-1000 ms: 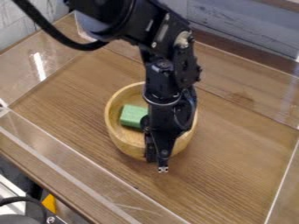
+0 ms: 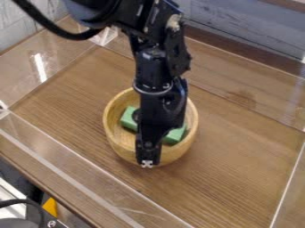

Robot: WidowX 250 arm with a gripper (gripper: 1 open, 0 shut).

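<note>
A yellow bowl [image 2: 119, 137] sits on the wooden table. Green blocks [image 2: 173, 134] lie inside it, partly hidden by my black gripper [image 2: 148, 155]. The gripper reaches down over the middle and near part of the bowl, its lower end at the bowl's near side. Whether anything is between the fingers is hidden.
Bare wooden table [image 2: 238, 160] surrounds the bowl, with free room right and left. Walls stand at the back. A cable and a small yellow object [image 2: 50, 205] are at the lower left edge.
The gripper has moved slightly left and up. More green now shows to its right inside the bowl.
</note>
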